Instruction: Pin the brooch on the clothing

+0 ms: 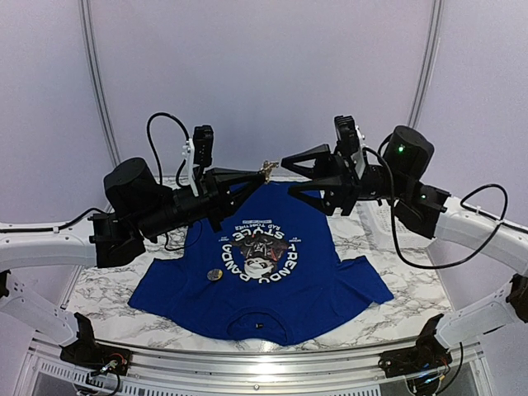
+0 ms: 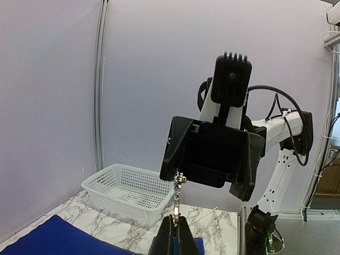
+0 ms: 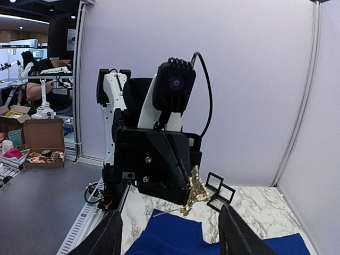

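Note:
A gold brooch [image 1: 268, 169] sits at the tip of my left gripper [image 1: 261, 176], which is shut on it in mid-air above the blue T-shirt [image 1: 313, 272]. In the left wrist view the brooch [image 2: 176, 207] rises from the shut fingertips. In the right wrist view the brooch [image 3: 195, 191] has a thin pin sticking out to the side. My right gripper [image 1: 287, 177] stands open just right of the brooch, with nothing held. The shirt lies flat on the marble table, printed side up, neck toward the front.
A small round disc [image 1: 214, 275] lies on the shirt's left part. A white perforated basket [image 2: 127, 194] stands at the right side of the table. Marble [image 1: 371, 330] surrounds the shirt, with a black open frame on it at the left.

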